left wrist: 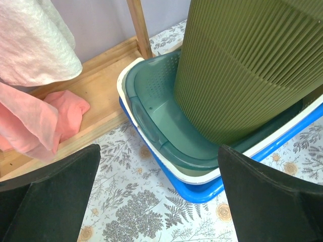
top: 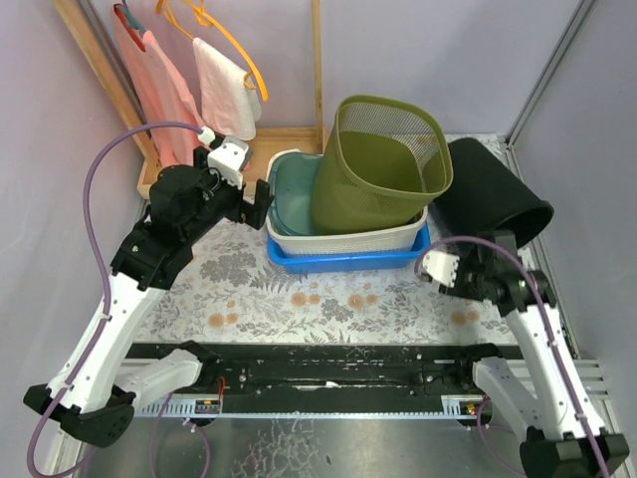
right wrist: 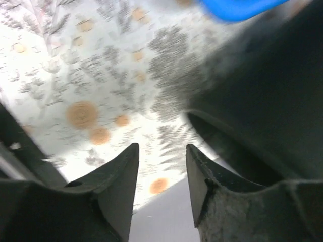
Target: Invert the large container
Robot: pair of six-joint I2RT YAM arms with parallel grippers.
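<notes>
The large black container (top: 494, 194) lies tilted on its side at the right, partly behind my right gripper (top: 448, 279); in the right wrist view its dark body (right wrist: 272, 91) and rim fill the right side, blurred. The right fingers (right wrist: 116, 191) are partly apart, with nothing visible gripped. My left gripper (top: 249, 204) hangs left of the stacked baskets, fingers wide open over their corner in the left wrist view, empty.
An olive basket (top: 378, 179) stands in a teal and white basket stack inside a blue tray (top: 338, 261). A wooden rack (left wrist: 106, 83) with hanging clothes is at the back left. The patterned front-left surface (top: 209, 299) is clear.
</notes>
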